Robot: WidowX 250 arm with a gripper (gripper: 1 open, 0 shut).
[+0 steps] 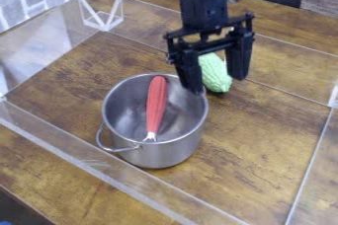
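Note:
My gripper [211, 65] hangs open above the scene at upper middle, its two dark fingers apart, slightly blurred. Beneath and just behind it a pale green bitter melon [216, 85] lies on the wooden table. A steel pot [179, 145] with a side handle stands in front, left of centre; a red long object with a pale tip [154, 105] leans inside it.
The wooden table [251, 170] is clear at right and at left of the pot. Clear panel edges border it, and a clear V-shaped piece [102, 17] stands at the back left.

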